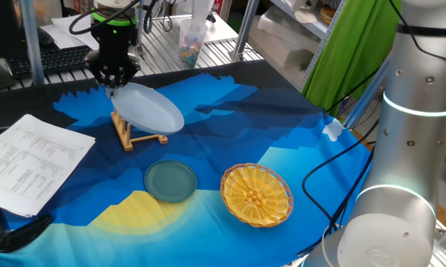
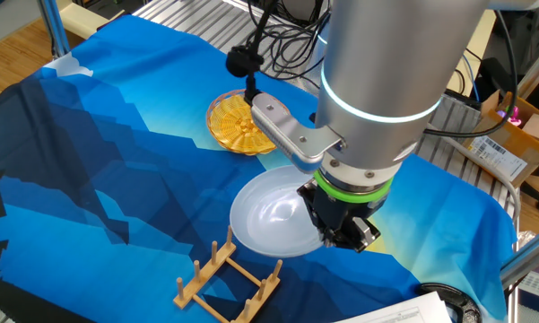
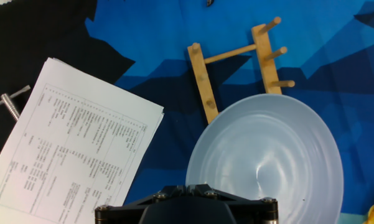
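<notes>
A pale blue-grey plate hangs tilted in the air, its near rim held by my gripper, which is shut on it. The wrist view shows the plate's inner face; the dark gripper covers part of its lower left edge. Beneath and behind it stands a wooden dish rack with upright pegs. In exterior view 2 the rack lies just below the plate, with its pegs empty. Whether the plate touches the rack, I cannot tell.
A dark green plate lies flat in the middle of the table. To its right is a yellow woven basket. Printed papers and a black clamp occupy the left side. Open cloth lies right of the rack.
</notes>
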